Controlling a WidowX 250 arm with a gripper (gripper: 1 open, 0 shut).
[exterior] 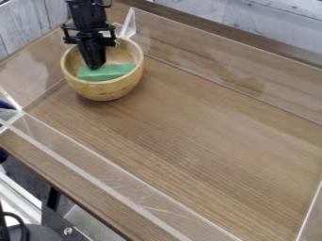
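A wooden bowl point(104, 88) sits at the upper left of the wooden table, with a green object point(116, 72) lying inside it. My black gripper point(90, 58) reaches down from the top into the back left of the bowl, over the green object's left end. Whether its fingers touch the object or hold anything is too small to tell; they look close together.
The middle and right of the table are bare. A white wall runs along the back right. Dark cables and a metal part lie past the table's edge at the lower left.
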